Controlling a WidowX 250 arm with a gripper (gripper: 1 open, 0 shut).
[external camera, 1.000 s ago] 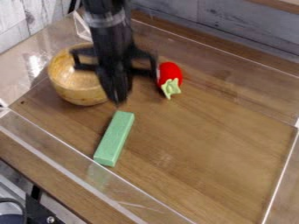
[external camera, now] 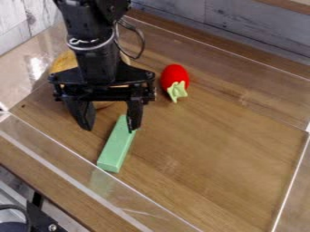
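Observation:
My black gripper (external camera: pixel 111 116) hangs over the left part of the wooden tray, open, its two fingers pointing down just above the upper end of a mint-green block (external camera: pixel 115 149). The block lies lengthwise on the floor of the tray, its top end partly behind the gripper. A red object with a pale green top (external camera: pixel 176 76), like a strawberry or radish, lies to the right behind the gripper. A wooden bowl (external camera: pixel 62 62) is mostly hidden behind the arm.
Clear low walls bound the tray, with the near-left wall (external camera: pixel 72 172) close to the green block. The right half of the wooden floor (external camera: pixel 230 154) is free.
The gripper has come down and toward the front, from above and beside the bowl to over the green block's upper end. The objects look unmoved.

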